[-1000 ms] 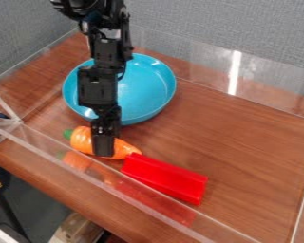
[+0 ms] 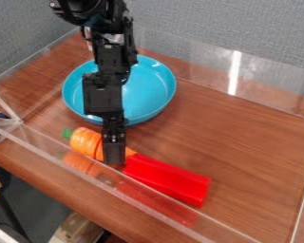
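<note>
My black gripper (image 2: 113, 152) hangs down over an orange toy carrot (image 2: 85, 142) with a green top, which lies near the clear front wall. Its fingertips are at the carrot, and whether they are open or closed around it is hard to make out. A red block-like object (image 2: 167, 178) lies to the right of the carrot, along the front. Behind, a light blue bowl (image 2: 155, 90) sits on the wooden table, partly hidden by the arm.
Clear walls edge the wooden table (image 2: 250, 152). The right third of the table is bare. A dark object with some blue lies at the left edge outside the wall.
The gripper has shifted slightly down and to the right along the carrot. The bowl and red object look nearly unchanged.
</note>
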